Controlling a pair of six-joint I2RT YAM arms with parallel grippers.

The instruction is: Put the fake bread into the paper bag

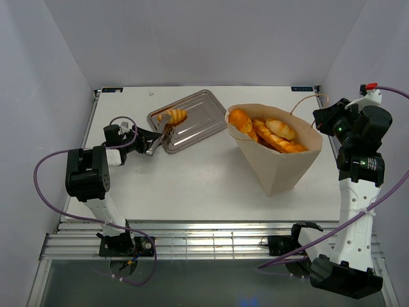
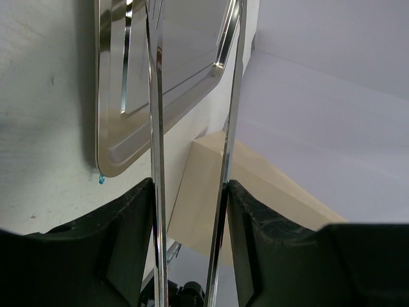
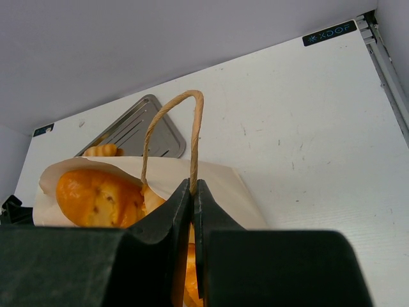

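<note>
A striped fake bread (image 1: 177,117) lies on the metal tray (image 1: 206,105); the right wrist view shows part of the bread (image 3: 102,150) behind the bag. My left gripper stands open, its fingers wide apart, with the two arms of metal tongs (image 2: 156,141) between them, one by each finger. The tongs' far end (image 1: 168,123) is at the bread's left and front side; whether it grips is unclear. The left wrist view does not show the bread. My right gripper is shut on the handle (image 3: 197,121) of the paper bag (image 1: 281,173).
Inside the open bag are several fake breads, among them a long loaf (image 1: 281,137), a roll (image 1: 280,128) and an orange round one (image 1: 239,119). Bare white table (image 1: 198,185) lies between the tray and the front edge.
</note>
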